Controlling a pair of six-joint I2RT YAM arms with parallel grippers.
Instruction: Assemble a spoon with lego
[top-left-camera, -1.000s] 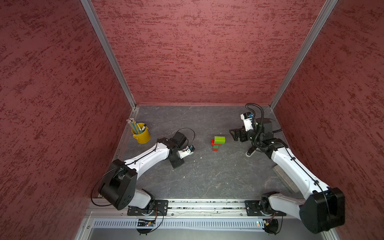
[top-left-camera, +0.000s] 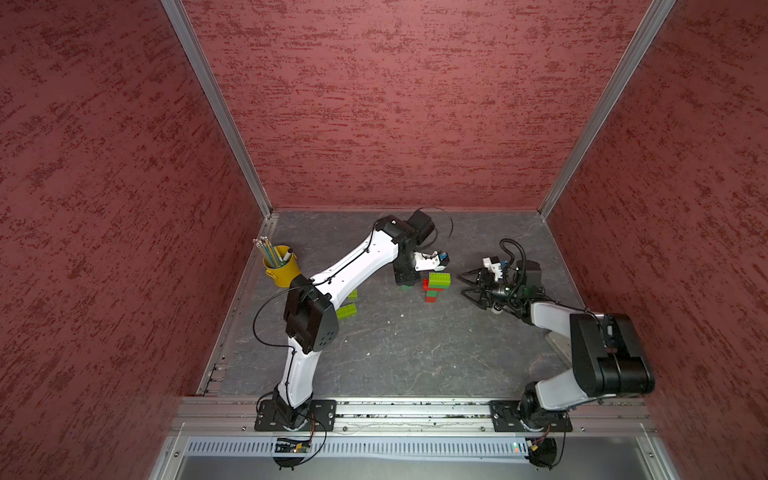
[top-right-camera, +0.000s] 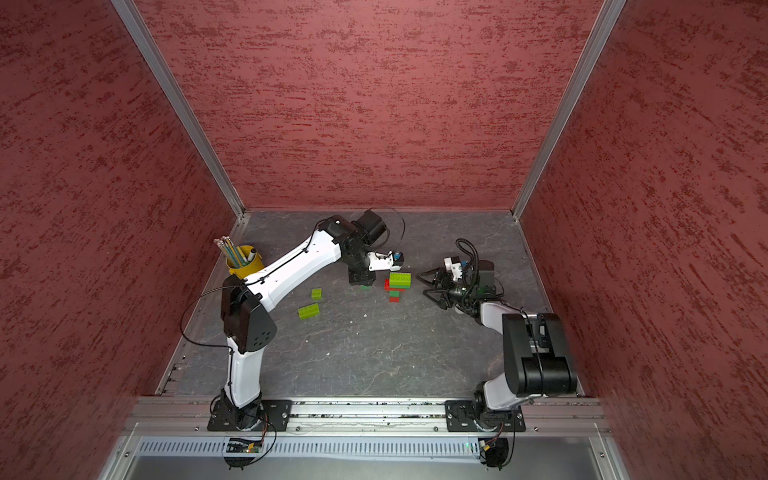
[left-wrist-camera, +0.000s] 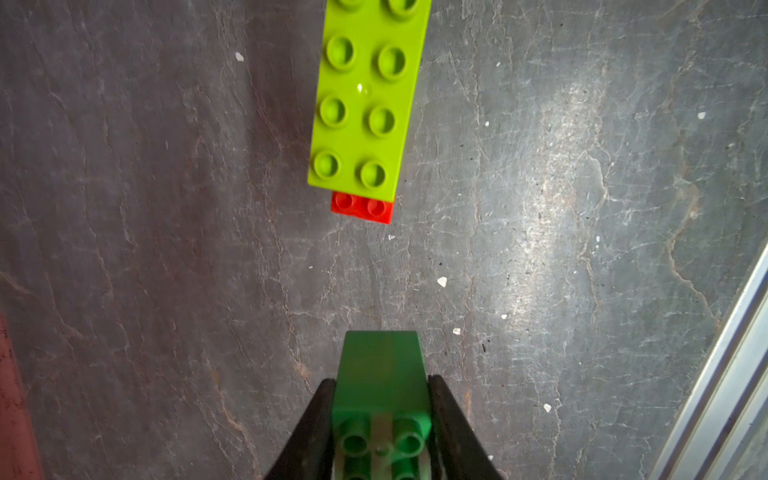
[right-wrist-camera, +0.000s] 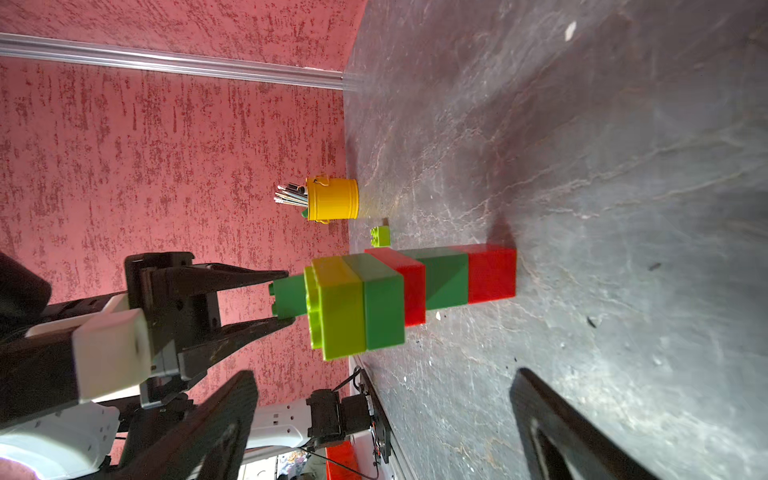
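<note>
A stacked lego assembly stands mid-table: red and green bricks below, a lime brick (top-left-camera: 439, 278) (top-right-camera: 400, 279) (left-wrist-camera: 364, 96) (right-wrist-camera: 342, 308) on top. In the left wrist view a red brick (left-wrist-camera: 360, 210) peeks from under the lime one. My left gripper is shut on a dark green brick, beside the stack on its left and raised near its top. My right gripper (top-left-camera: 468, 287) (top-right-camera: 428, 288) stands open to the right of the stack, low, with its fingers toward it; in the right wrist view the stack is between its blurred fingertips, some distance off.
Two loose lime bricks, a long one (top-right-camera: 309, 310) and a small one (top-right-camera: 316, 293), lie left of the stack. A yellow cup (top-left-camera: 284, 272) of sticks stands at the far left. The front and back of the table are clear.
My left gripper has risen and moved back and right toward the stack, uncovering the loose lime bricks. My right gripper has come lower and turned toward the stack.
</note>
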